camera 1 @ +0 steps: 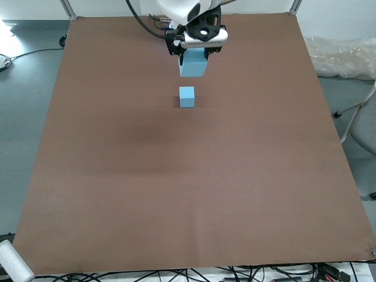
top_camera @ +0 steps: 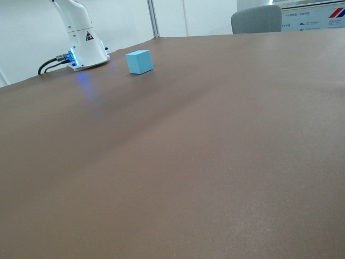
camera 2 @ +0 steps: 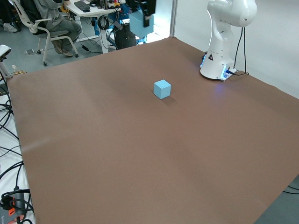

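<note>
My gripper [camera 1: 193,54] hangs at the top middle of the left view, shut on a larger light-blue cube [camera 1: 193,66] held up in the air; in the right view that held cube [camera 2: 140,25] shows at the top edge, under the black gripper body. A smaller blue cube [camera 1: 187,97] rests alone on the brown table, just in front of the held one in the left view; it also shows as the cube [top_camera: 139,62] in the top view and the cube [camera 2: 162,89] in the right view.
The white arm base [camera 2: 217,65] with cables stands at the table's back edge. Most of the brown tabletop [camera 1: 194,188] is bare. A chair, a desk and cable bundles lie beyond the table's edges.
</note>
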